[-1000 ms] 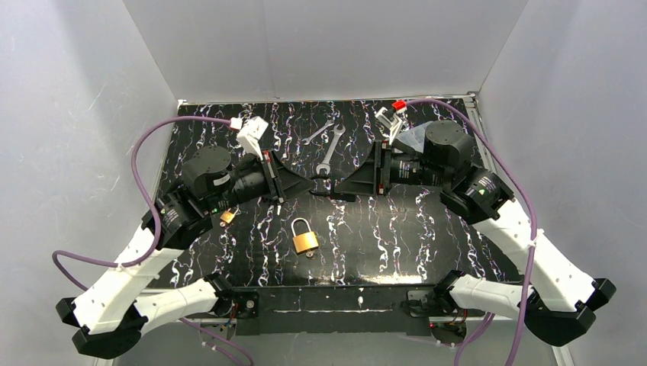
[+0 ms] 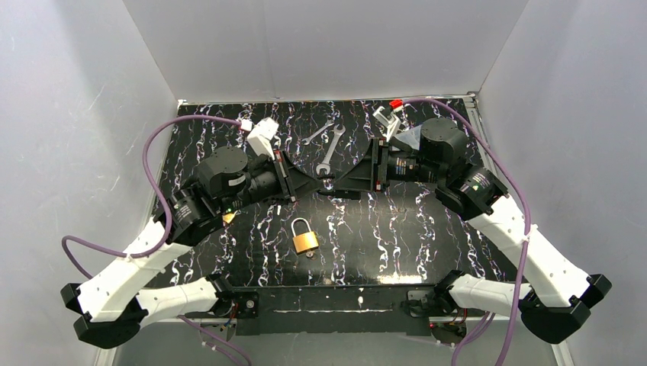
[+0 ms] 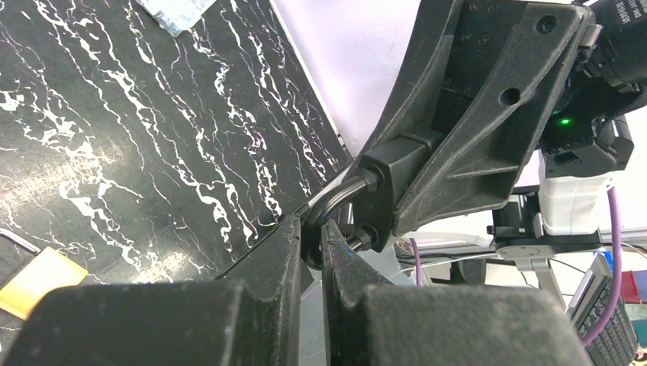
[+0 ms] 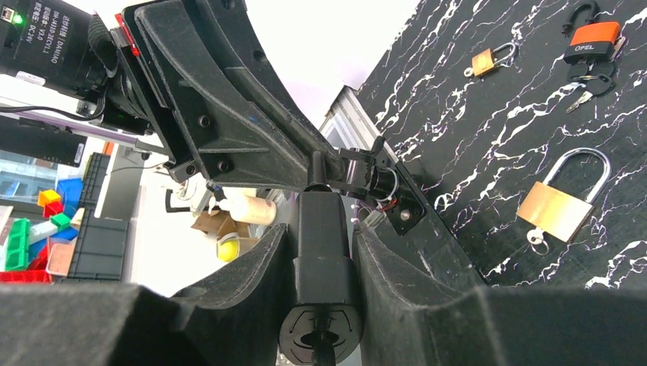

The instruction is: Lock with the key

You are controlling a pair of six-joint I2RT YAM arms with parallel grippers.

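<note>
A black padlock (image 4: 325, 284) fills the space between the fingers of my right gripper (image 2: 337, 187), which is shut on its body. Its end with the keyhole faces the right wrist camera. From the other end, the dark curved shackle (image 3: 333, 200) reaches toward my left gripper. Those fingertips are shut at the shackle's bend, with a slim gap showing between the fingers. The grippers face each other above the middle of the table, nearly touching. In the right wrist view, keys (image 4: 586, 97) lie beside an orange and black padlock (image 4: 593, 47).
On the marbled black table lie a large brass padlock (image 2: 306, 242), a small brass padlock (image 4: 483, 62) and two wrenches (image 2: 330, 149). A clear bag (image 2: 412, 138) sits behind the right arm. The front right of the table is bare.
My left gripper has moved right, closer to the right one. Less of the shackle shows between the two grippers. The right gripper has hardly moved, its arm shifting slightly left.
</note>
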